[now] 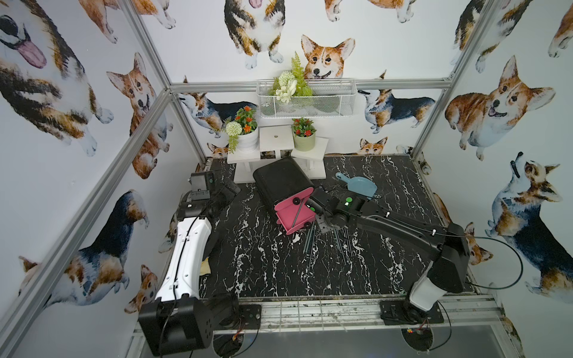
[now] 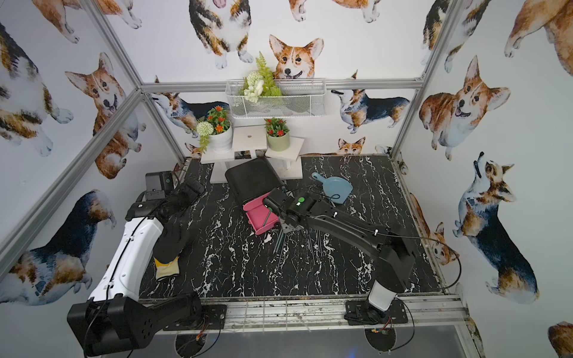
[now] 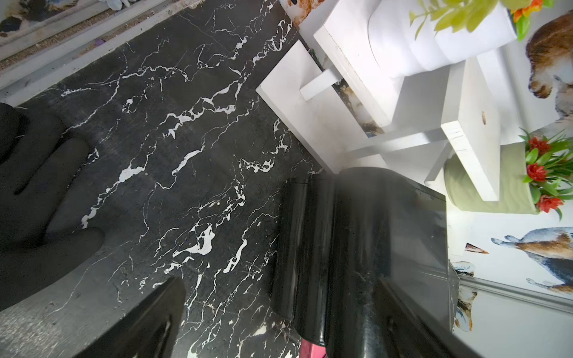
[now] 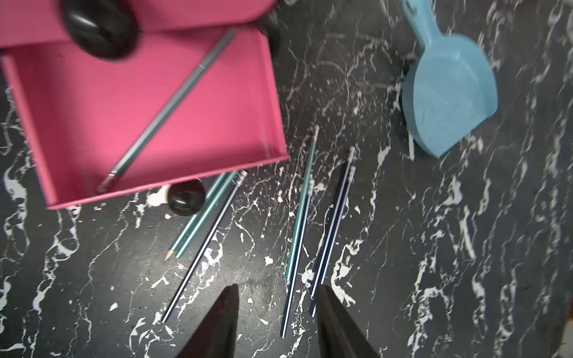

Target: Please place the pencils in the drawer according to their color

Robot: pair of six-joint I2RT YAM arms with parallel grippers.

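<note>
The black cabinet (image 1: 280,179) has its pink drawer (image 4: 280,131) pulled out. One grey-green pencil (image 4: 173,107) lies slantwise inside it. On the marble table, two green pencils (image 4: 200,217) lie partly under the drawer's front beside a dark blue pencil (image 4: 206,247). Farther right are another green pencil (image 4: 302,203), a blue pencil (image 4: 292,286) against it, and a pair of dark blue pencils (image 4: 332,238). Above the table, my right gripper hangs part open with nothing between its fingers. My left gripper is open and empty, left of the cabinet.
A blue dustpan (image 4: 450,89) lies right of the drawer. Behind the cabinet stands a white shelf (image 3: 352,113) with potted flowers. A black glove (image 3: 41,185) rests at the left. The table's right side is mostly clear.
</note>
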